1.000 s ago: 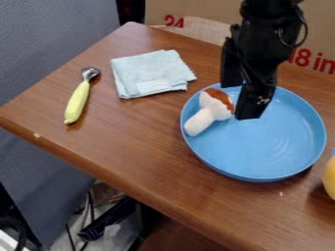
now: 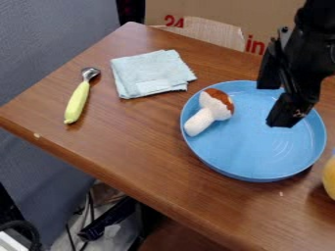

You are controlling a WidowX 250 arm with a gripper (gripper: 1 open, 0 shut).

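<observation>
A white toy with a brown cap (image 2: 207, 116), apparently a mushroom, lies on the left part of a blue plate (image 2: 249, 154). The black gripper (image 2: 283, 98) hangs over the plate's back right, to the right of the toy and apart from it. Whether its fingers are open or shut is hard to tell.
A yellow-handled scoop (image 2: 78, 97) lies at the table's left, with a folded pale cloth (image 2: 152, 73) right of it. A yellow round object (image 2: 328, 182) is cut off at the right edge. The table's (image 2: 144, 147) front left is clear; cardboard stands behind.
The gripper has moved right, away from the toy, toward the plate's back right. The toy looks unmoved on the plate.
</observation>
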